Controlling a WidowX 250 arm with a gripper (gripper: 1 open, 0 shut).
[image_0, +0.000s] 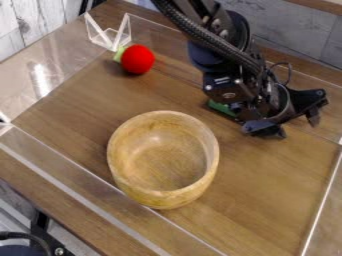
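Observation:
The black gripper (286, 114) reaches from the top down to the right side of the wooden table, its fingertips low over the surface at the right. A green object (222, 106) lies partly hidden behind the arm. Whether the fingers hold anything is unclear. A wooden bowl (164, 160) stands in the lower middle, left of and in front of the gripper.
A red ball-like object (138, 59) with a pale green part lies at the upper left, beside a clear plastic item (110, 34). The bare table (267, 200) is clear at lower right and left. A wall borders the back.

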